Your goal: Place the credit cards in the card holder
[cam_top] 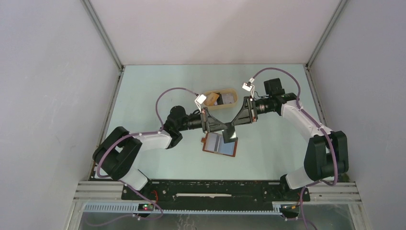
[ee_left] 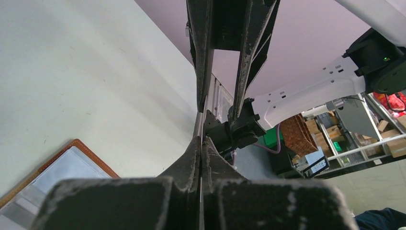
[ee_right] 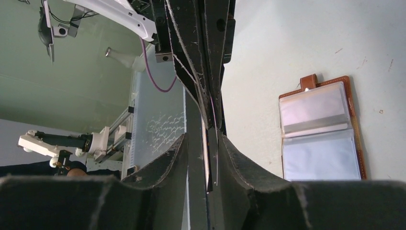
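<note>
A dark card (cam_top: 230,136) hangs between the two gripper tips above the open card holder (cam_top: 219,144), seen edge-on in both wrist views. My left gripper is shut on it. My right gripper (cam_top: 235,120) reaches in from the other side, its fingertips close around the card's edge; whether they grip it is unclear. The holder (ee_right: 318,127) lies flat on the table, with brown leather edging and clear sleeves.
A small tan basket (cam_top: 220,93) with cards and other flat items sits behind the grippers. The table (cam_top: 143,86) is clear at both sides and around the holder.
</note>
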